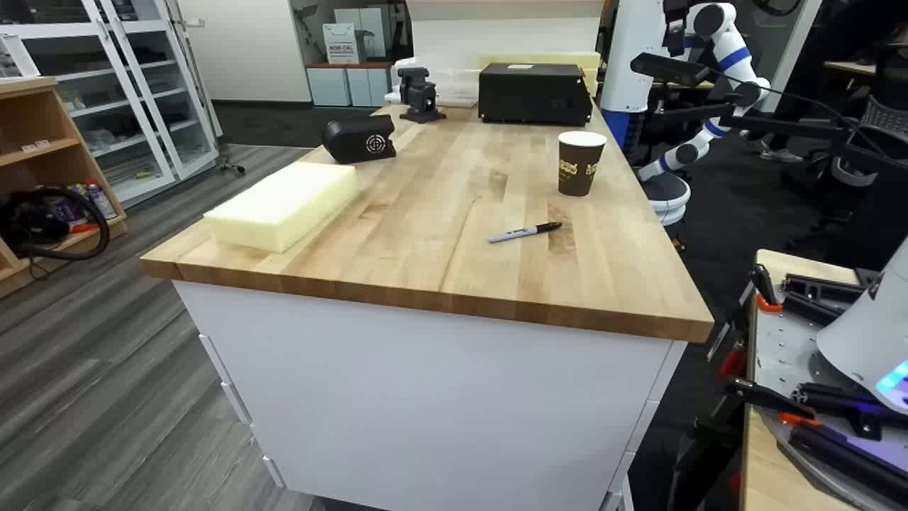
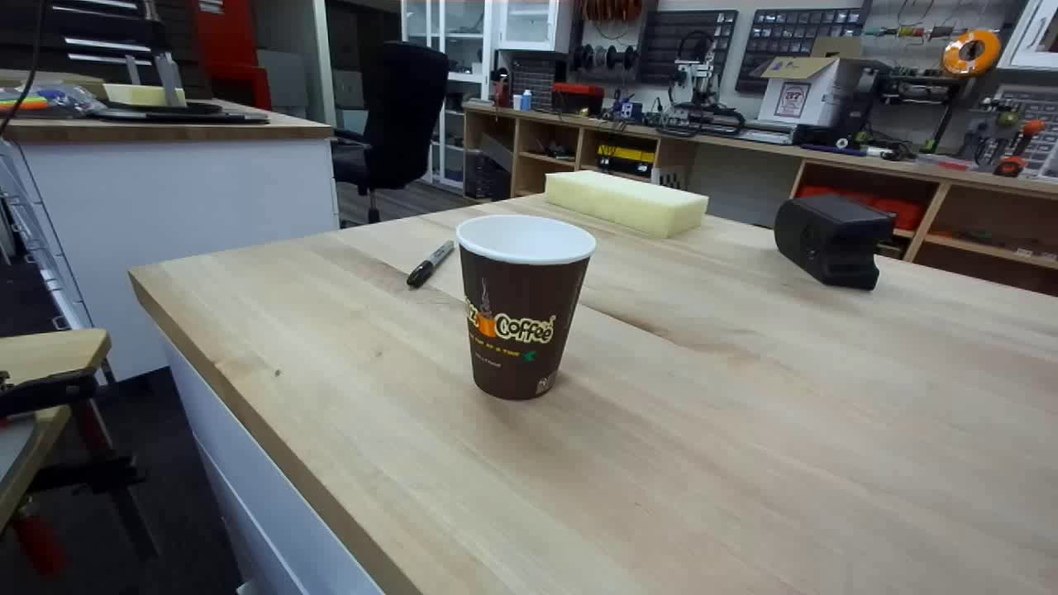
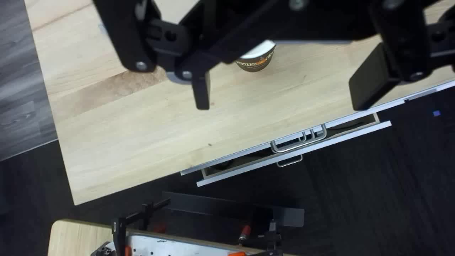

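In the wrist view my gripper is open, its two fingers wide apart with nothing between the tips. Below it on the table stands a brown paper coffee cup (image 3: pixel 257 62), partly hidden behind the gripper's body. Exterior view 2 shows the same cup (image 2: pixel 523 317) upright, white inside at the rim. A marker (image 1: pixel 525 231) with a grey barrel and black cap lies on the wooden tabletop (image 1: pixel 443 196), apart from the cup (image 1: pixel 580 166). Neither exterior view includes the gripper.
A pale yellow foam block (image 1: pixel 285 204) lies near the table's left edge, with a black speaker-like object (image 1: pixel 360 139) behind it. Farther back sits a black box (image 1: pixel 534 94). A drawer (image 3: pixel 294 149) stands partly open under the table's edge. The tabletop around the cup is clear.
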